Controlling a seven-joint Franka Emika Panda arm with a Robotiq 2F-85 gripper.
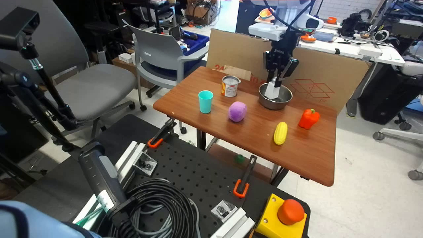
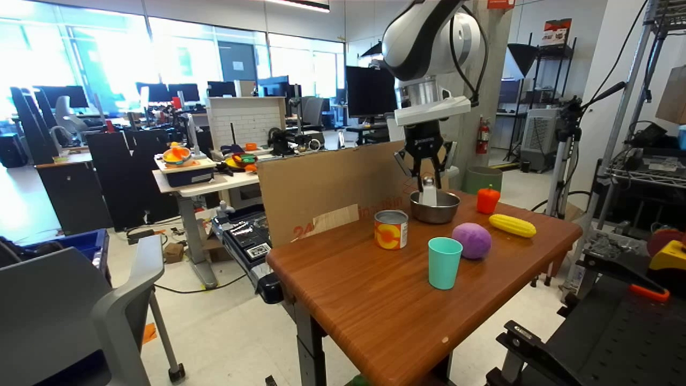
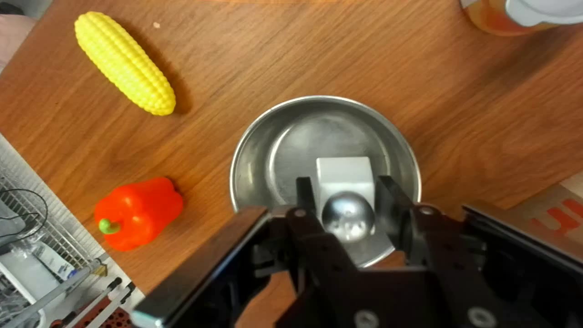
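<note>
A white shaker-like container with a silver domed top [image 3: 345, 180] stands between the fingers of my gripper. The fingers are part open and close along both its sides; whether they press on it cannot be told. Beneath is a round metal bowl [image 3: 322, 128]. In exterior view 1 the white container [image 1: 272, 91] reaches down into the bowl [image 1: 274, 105], slightly tilted, with my gripper [image 1: 276, 79] above. Exterior view 2 shows the container [image 2: 429, 193] within the bowl's [image 2: 444, 214] outline; contact with the bowl's floor is hidden.
Near the bowl lie a yellow corn cob [image 1: 280, 133], a red pepper [image 1: 309, 118] and a purple ball [image 1: 237, 111]. A can [image 1: 230, 86] and a teal cup [image 1: 205, 101] stand to the left. Behind the table rises a cardboard sheet [image 1: 317, 79].
</note>
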